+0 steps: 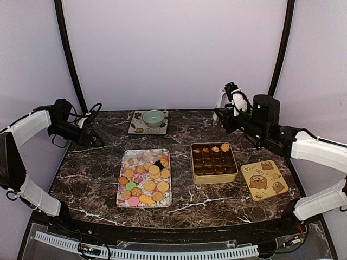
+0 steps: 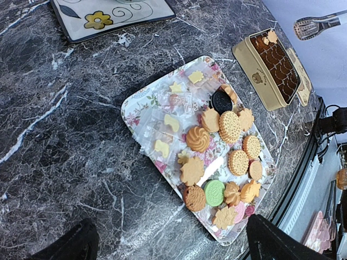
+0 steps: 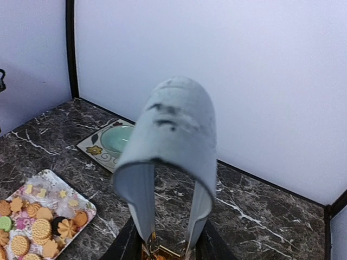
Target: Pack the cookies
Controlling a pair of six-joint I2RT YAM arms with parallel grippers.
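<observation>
A metal tin (image 1: 214, 179) with a brown divided insert stands right of centre, several cookies in its back row. The back-right cookie (image 1: 225, 147) sits at the corner, its edge near the rim. My right gripper (image 1: 226, 116) is behind and above the tin, closed around pale tongs (image 3: 176, 122); the tong arms are spread, and no cookie shows clearly between their tips. Loose cookies (image 1: 149, 186) cover a floral tray (image 1: 120, 201) at centre left. Far left, my left gripper (image 1: 93, 142) hangs open and empty; its fingers (image 2: 274, 241) show in the left wrist view.
A bear-patterned lid (image 1: 264, 180) lies right of the tin. Behind the cookie tray, a green bowl (image 1: 153, 118) rests on a patterned square tray (image 1: 132, 129). Bare marble separates the cookie tray from the tin.
</observation>
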